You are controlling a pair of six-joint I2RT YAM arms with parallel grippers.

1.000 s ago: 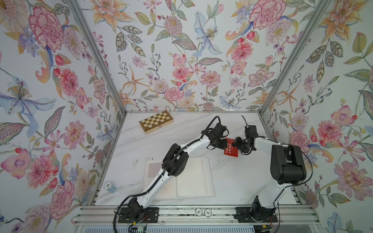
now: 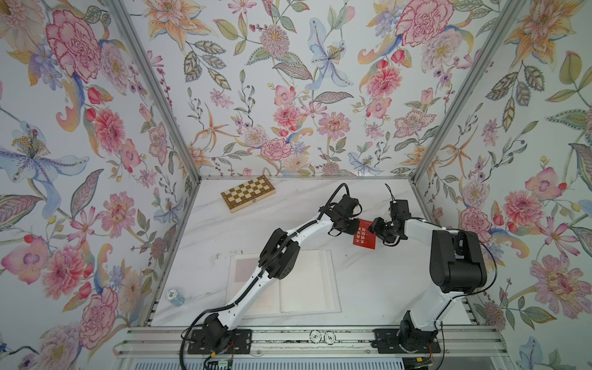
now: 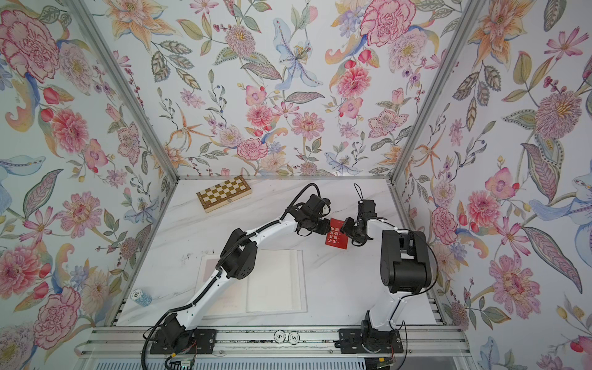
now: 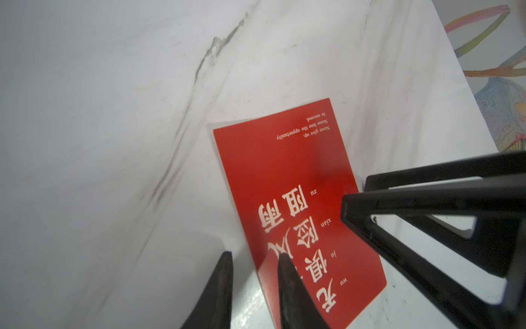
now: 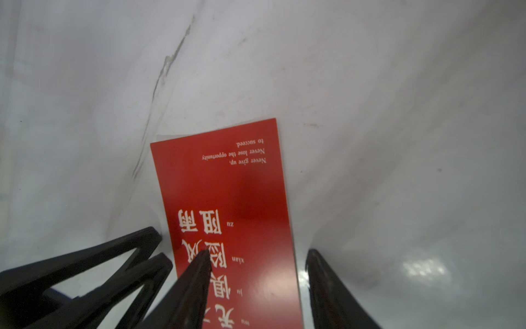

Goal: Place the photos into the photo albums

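A red card with white lettering lies on the right side of the table. My left gripper is at its left edge, shut on that edge. My right gripper stands open at the card's right edge, one finger over the card and the other beside it. An open album with pale pages lies at the front, partly under the left arm.
A chessboard box lies at the back left and a small can at the front left. The table is clear between them and right of the album.
The red card has shifted slightly left since a second ago, and my left gripper has moved slightly with it. The right gripper is nearly still.
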